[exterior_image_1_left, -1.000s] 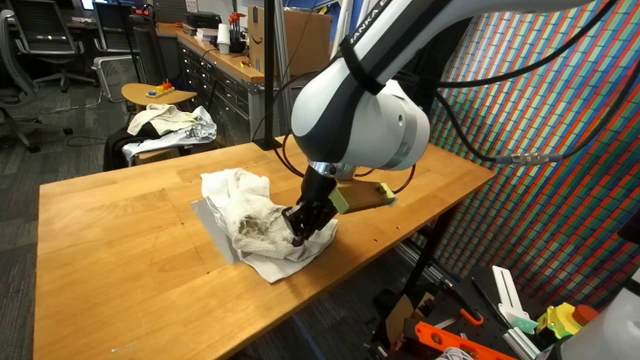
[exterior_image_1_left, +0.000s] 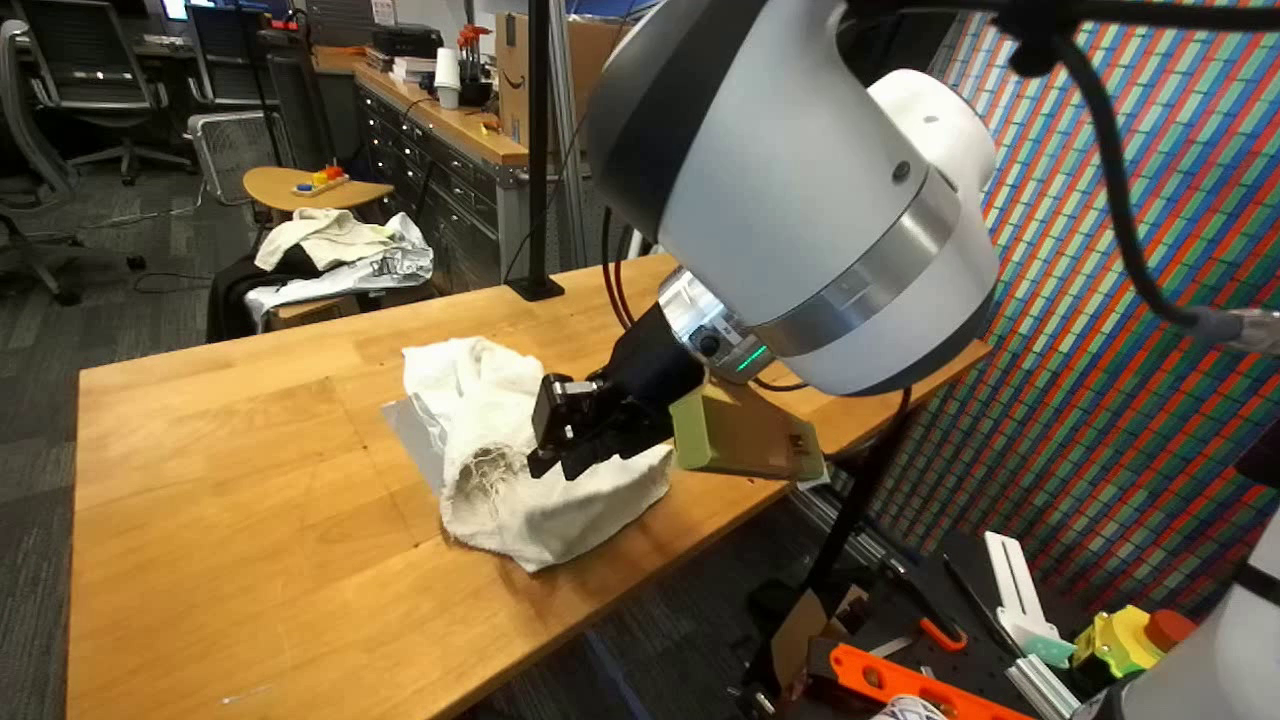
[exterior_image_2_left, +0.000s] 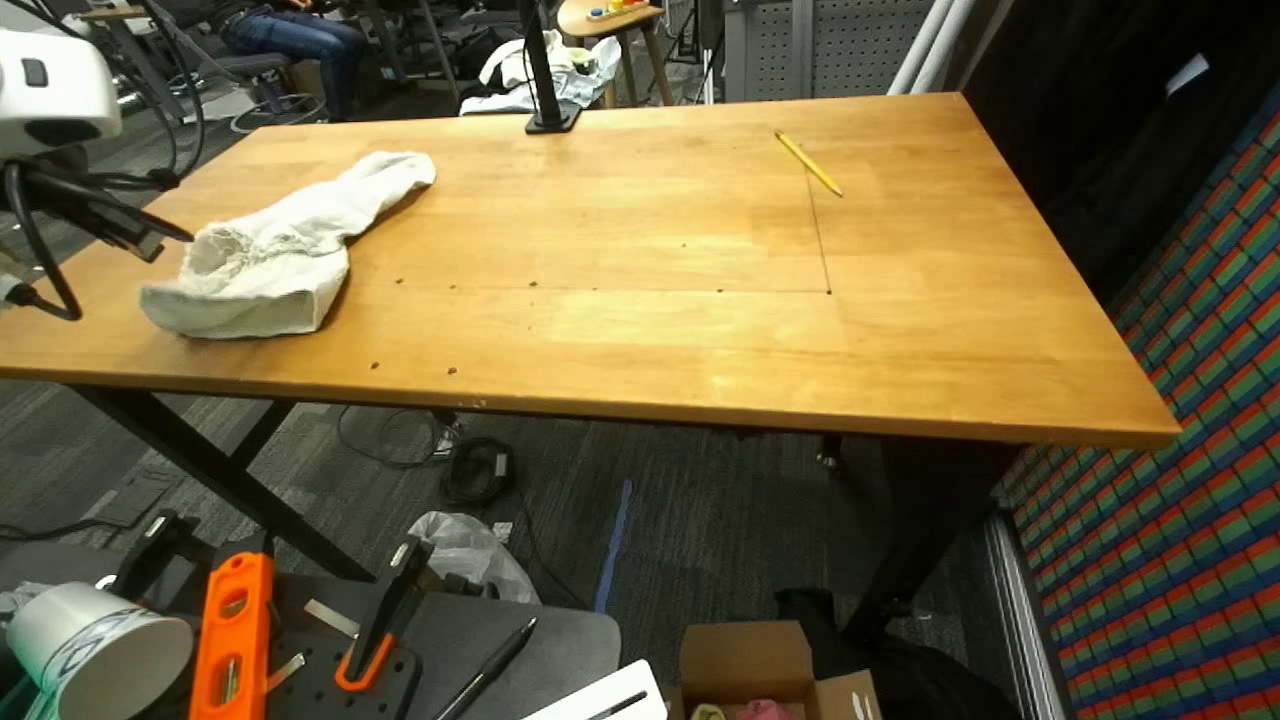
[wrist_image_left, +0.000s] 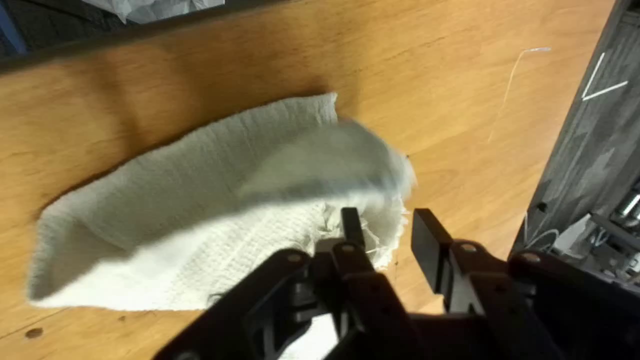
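Observation:
A crumpled white cloth (exterior_image_1_left: 552, 510) lies on the wooden table, its frayed edge facing my gripper (exterior_image_1_left: 554, 462). In the wrist view the cloth (wrist_image_left: 198, 198) spreads to the left and beneath my gripper. The two black fingers stand apart there, with no cloth seen pinched between them. One finger (wrist_image_left: 352, 227) overlaps the frayed end in that view, while the other is over bare wood. From the opposite side, the cloth (exterior_image_2_left: 288, 246) forms a long rumpled heap. A grey flat piece (exterior_image_1_left: 416, 444) shows under its left side.
A yellow pencil (exterior_image_2_left: 809, 163) rests on the table, far from the cloth. A black post (exterior_image_1_left: 539, 156) stands at the table's back edge. Much of the tabletop (exterior_image_1_left: 252, 516) is bare.
The arm has tilted and swung nearer the camera, and my gripper now points more sideways. The cloth's near part has shifted, and its frayed opening looks different.

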